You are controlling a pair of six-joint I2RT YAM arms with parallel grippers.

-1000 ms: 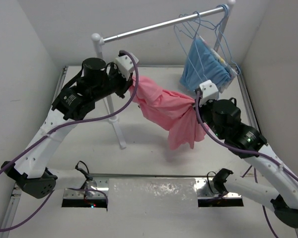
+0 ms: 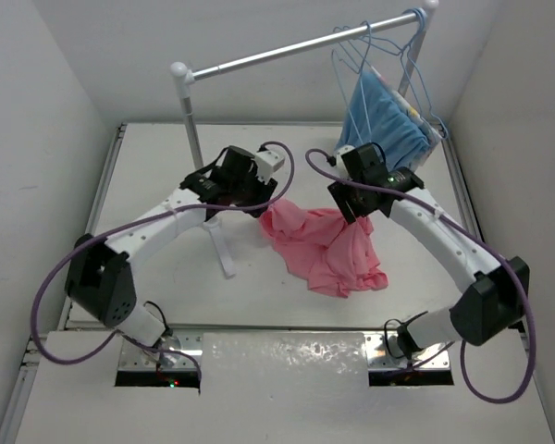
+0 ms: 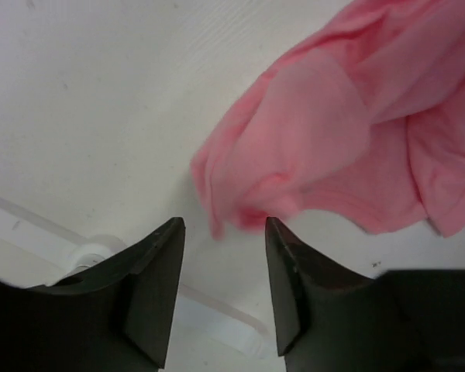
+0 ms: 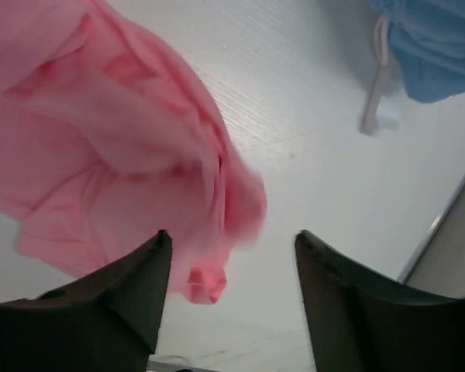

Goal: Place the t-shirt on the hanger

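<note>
The pink t-shirt (image 2: pixel 338 264) lies crumpled on the white table below the rail. At its left end, my left gripper has its fingers apart, and a fold of the shirt (image 3: pixel 294 132) reaches to just ahead of the fingertips. Over the right end, my right gripper is open too, with a blurred bunch of pink cloth (image 4: pixel 240 198) near its fingertips. Neither gripper has its fingers closed on the cloth. Several blue hangers (image 2: pixel 370 46) hang at the right end of the rail; which of them are empty is hard to tell.
A metal rail (image 2: pixel 287 50) crosses above the back of the table, with a white foot (image 2: pixel 220 248) left of the shirt. Blue cloth (image 2: pixel 384 120) hangs at the back right, close to my right arm. The table's front strip is clear.
The shirt was held stretched in the air between both grippers; it has come down onto the table. Both arms have lowered, the grippers have moved closer together and their fingers have opened.
</note>
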